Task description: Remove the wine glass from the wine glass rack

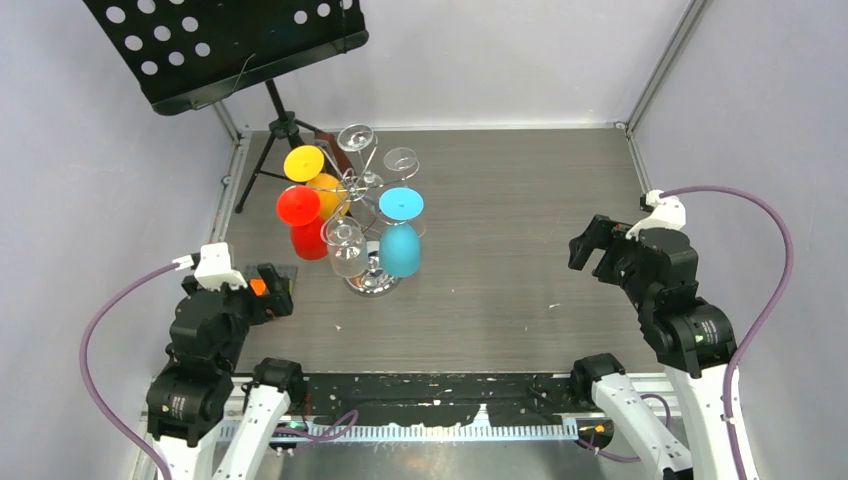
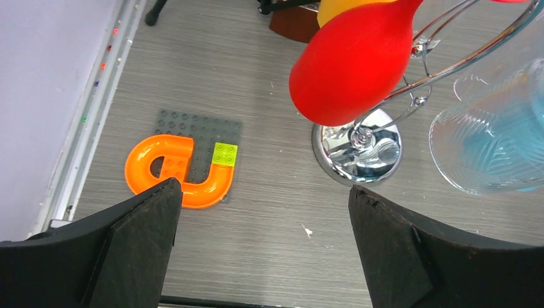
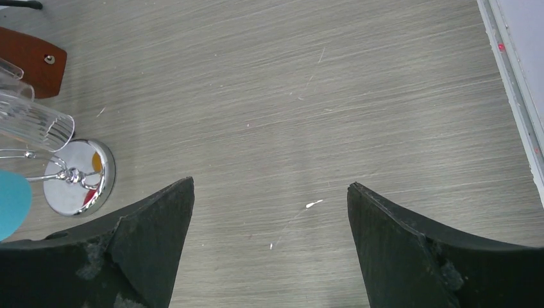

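A chrome wine glass rack (image 1: 372, 280) stands left of the table's middle, holding clear glasses (image 1: 348, 250) and coloured red (image 1: 305, 235), yellow (image 1: 304, 162) and light blue (image 1: 400, 250) ones. My left gripper (image 1: 268, 292) is open, lower left of the rack, with a red glass (image 2: 349, 64) and the chrome base (image 2: 356, 163) ahead in its wrist view. My right gripper (image 1: 590, 250) stands open right of the rack, nothing between its fingers. The rack's base (image 3: 67, 192) shows at the left of the right wrist view.
A black music stand (image 1: 220, 40) rises at the back left, by a wooden block (image 3: 29, 61). A grey plate with orange pieces (image 2: 212, 192) lies at the left. The right half of the table (image 1: 510, 220) is clear.
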